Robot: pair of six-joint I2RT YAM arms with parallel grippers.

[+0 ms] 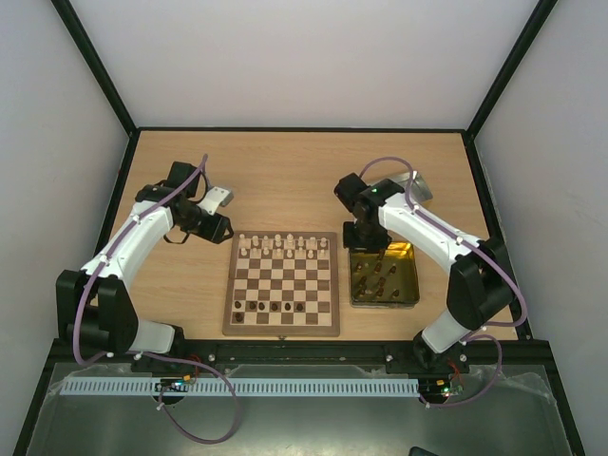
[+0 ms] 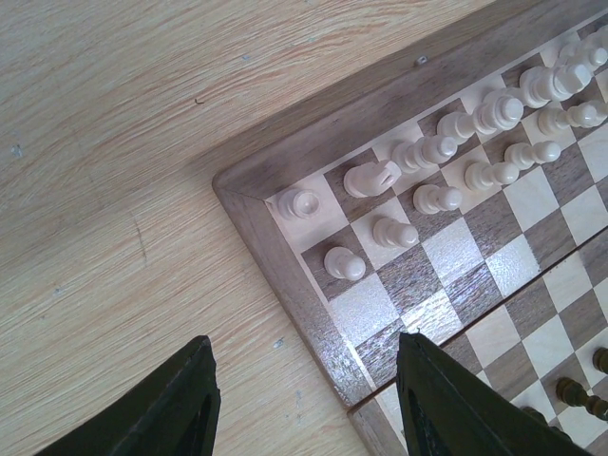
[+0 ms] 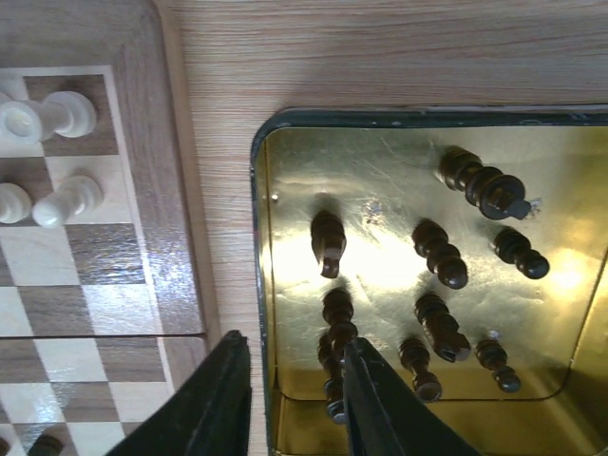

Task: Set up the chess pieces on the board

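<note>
The chess board [image 1: 280,331] holds white pieces [image 2: 344,263] in rows along its far side and several dark pieces [image 1: 299,306] near its front. More dark pieces [image 3: 440,255] stand upright in the gold tray [image 1: 408,290] right of the board. My right gripper hangs open over the tray's left part, with dark pieces below near its fingertips; whether it touches any I cannot tell. My left gripper stands open and empty above the table at the board's upper left.
A silver container [image 1: 418,185] sits behind the right arm at the back right. The wooden table [image 1: 285,171] is clear behind the board and left of it.
</note>
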